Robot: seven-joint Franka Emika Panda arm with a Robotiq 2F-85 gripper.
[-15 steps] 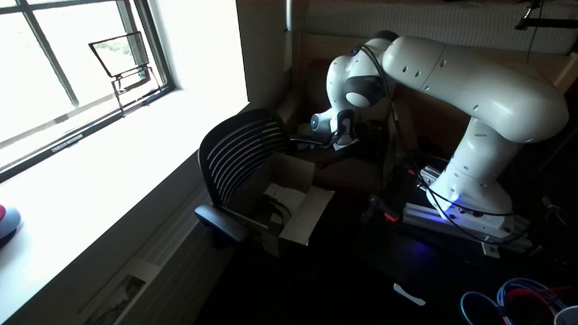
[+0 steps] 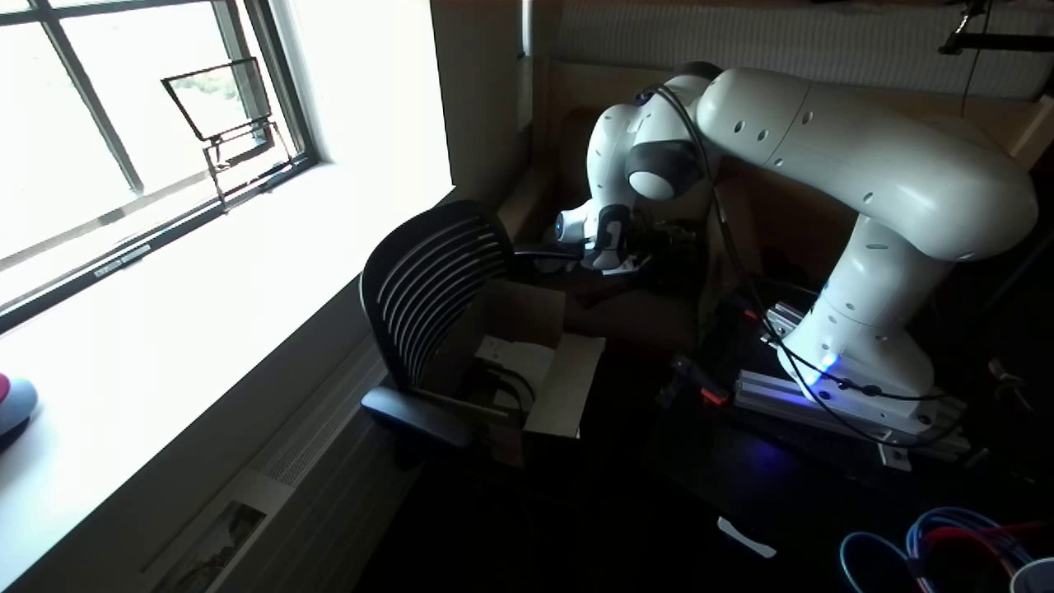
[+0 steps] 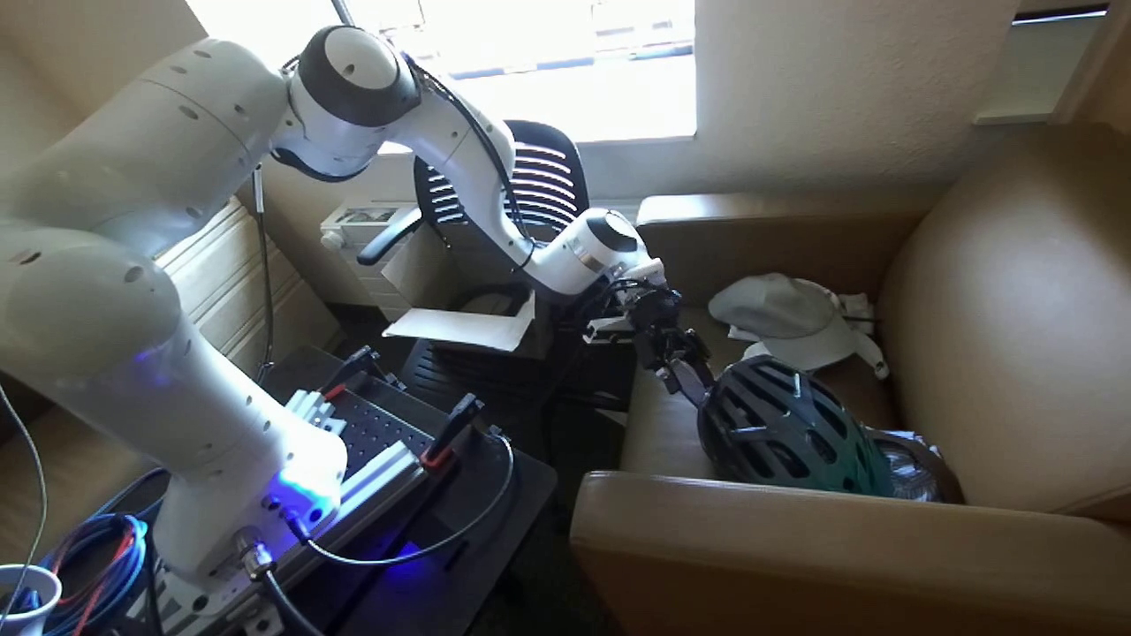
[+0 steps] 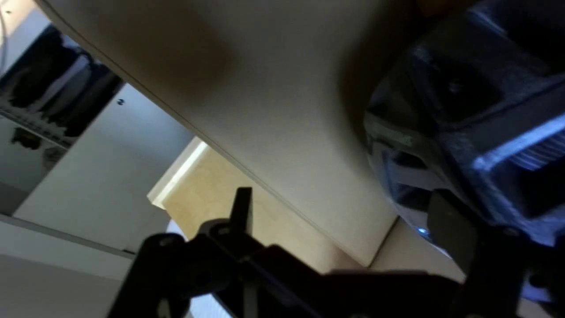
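Note:
A dark helmet with green at its rear lies on the tan leather couch, close to the near armrest. My gripper reaches down over the seat at the helmet's left end. In the wrist view the gripper is open, its two dark fingers wide apart. The right finger overlaps the lower edge of the helmet; whether they touch, I cannot tell. Between the fingers shows couch leather. In exterior view 1 the fingers are lost in shadow.
A grey-white cap lies farther back on the seat. A black office chair carrying an open cardboard box stands right beside my forearm. The couch armrest borders the helmet's near side. Cables lie by the base.
My wrist and gripper have shifted a little leftward in exterior view 1. The chair and the box on it have turned slightly, their near parts swinging to the right.

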